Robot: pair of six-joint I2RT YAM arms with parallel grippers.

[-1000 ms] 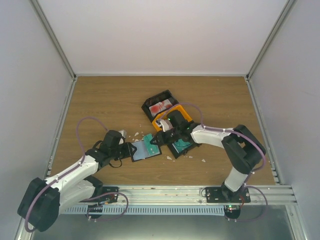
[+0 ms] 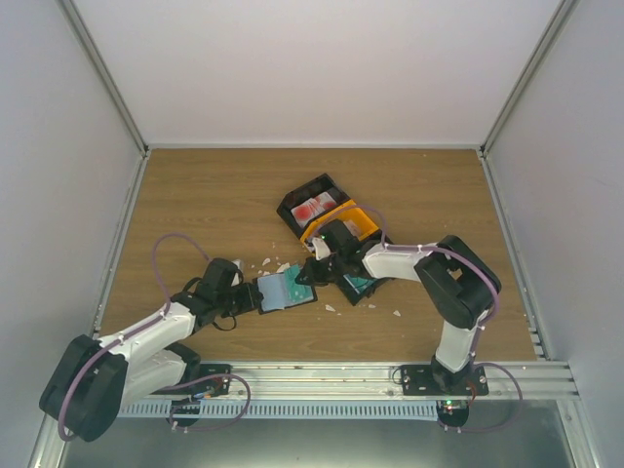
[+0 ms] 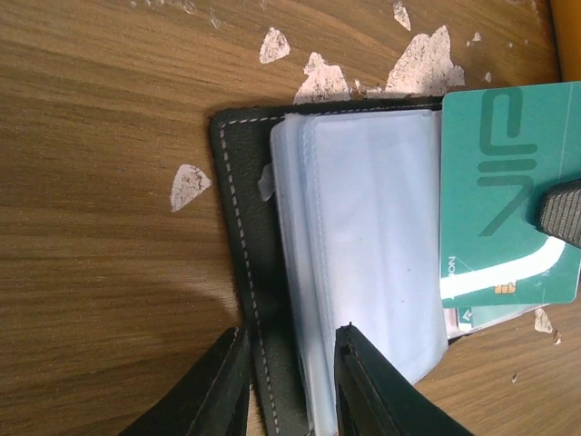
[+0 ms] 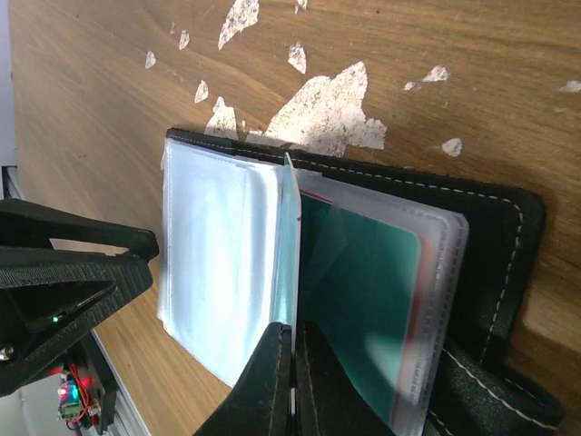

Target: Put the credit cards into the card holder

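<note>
The card holder lies open on the table between my grippers, its clear sleeves fanned on black leather. A teal card stands at the sleeves, seen edge-on in the right wrist view, where my right gripper is shut on it from above. My left gripper is at the holder's left edge, its fingertips apart beside the sleeve edges, with nothing clearly held. A teal card shows through the sleeve beside the upright one.
Behind the holder, an orange tray and a black container with red-and-white cards stand at the back right, with more teal cards partly under the right arm. White flecks mark the wood. The table's left and rear are otherwise clear.
My right arm has shifted slightly with the teal card at the holder. My left gripper has moved only a little around the holder's left edge.
</note>
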